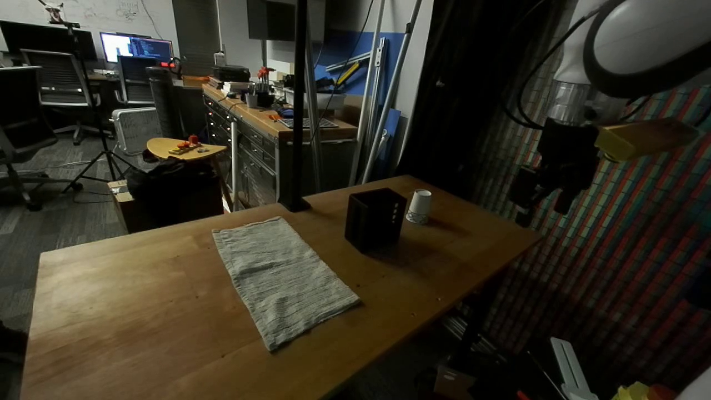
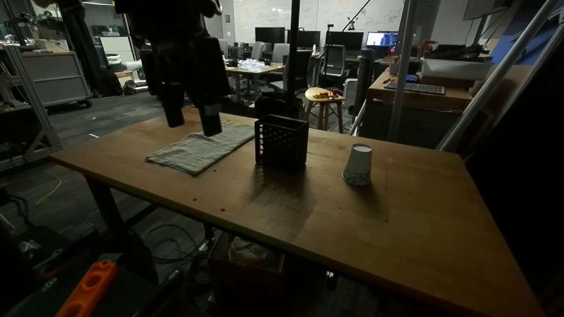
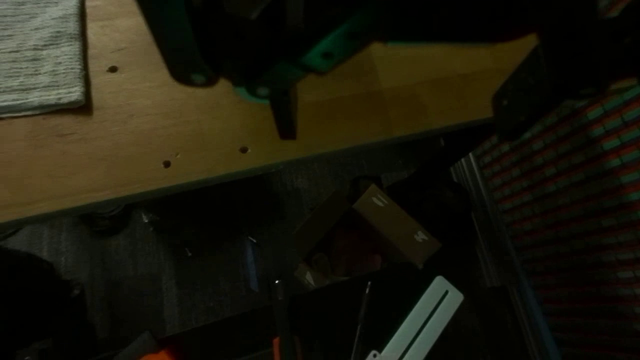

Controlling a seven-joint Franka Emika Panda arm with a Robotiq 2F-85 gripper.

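Observation:
My gripper is up in the air, its two fingers apart and nothing between them. In exterior view 1 the gripper hangs at the right, beyond the table's edge. On the wooden table a grey cloth lies flat. A black, perforated open-topped holder stands upright between the cloth and a white paper cup. That cup is upside down, with a pattern near its rim. The wrist view shows a corner of the cloth and the table's edge; holder and cup are out of sight there.
A dark upright post rises at the table's back edge. Below the front edge lie an open cardboard box and a pale slotted bar. The table's left part and the area around the cup are clear.

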